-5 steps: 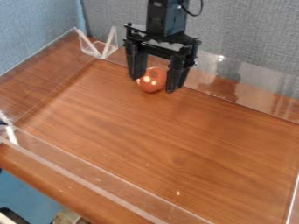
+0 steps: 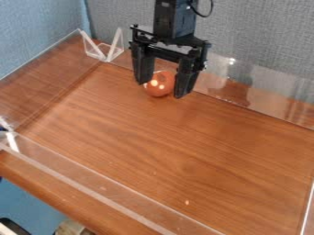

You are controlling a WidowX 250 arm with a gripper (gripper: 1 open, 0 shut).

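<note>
My black gripper [image 2: 163, 79] hangs at the top centre of the camera view, its two fingers spread apart and pointing down. An orange-red round object [image 2: 160, 87] with light spots sits on the wooden surface just behind and between the fingers; whether either finger touches it I cannot tell.
The wooden surface [image 2: 185, 165] is bare across the middle and front. Clear walls [image 2: 258, 98] edge it, and a white wire-like item [image 2: 101, 50] stands at the back left corner. Grey padded panels rise behind.
The gripper has shifted very slightly, if at all; the round object looks to be in the same place.
</note>
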